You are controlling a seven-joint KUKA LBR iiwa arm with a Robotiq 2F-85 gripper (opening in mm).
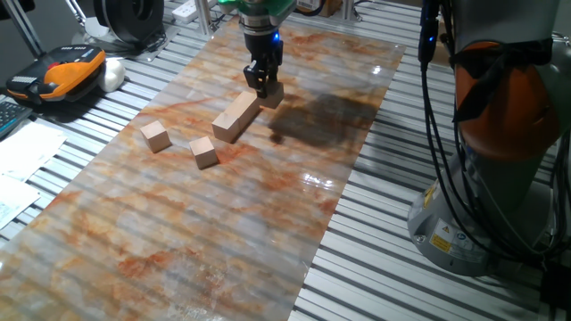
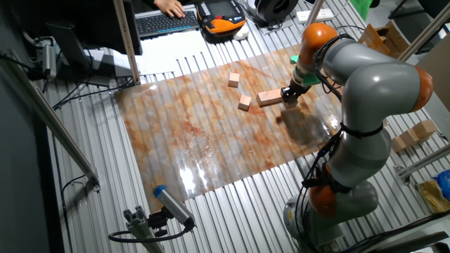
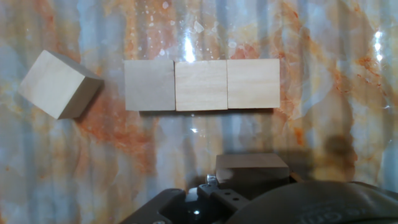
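Three light wooden blocks stand side by side in a straight row (image 3: 201, 85), which reads as one long bar (image 1: 235, 116) from outside. My gripper (image 1: 265, 93) is beside the row's far end, shut on another wooden block (image 3: 252, 162). That block looks larger than the row blocks in the wrist view, so it seems raised off the surface. A silvery fingertip (image 3: 211, 179) shows at its left side; the other finger is hidden. Two loose blocks lie apart from the row: one loose block (image 1: 155, 135) farther left, the other loose block (image 1: 203, 152) nearer the row.
The marbled sheet (image 2: 190, 140) has wide free room on the side away from the arm. An orange device (image 1: 58, 73), papers (image 2: 172, 53) and a keyboard (image 2: 166, 25) lie beyond its edge. A person's hand (image 2: 169, 7) rests at the keyboard.
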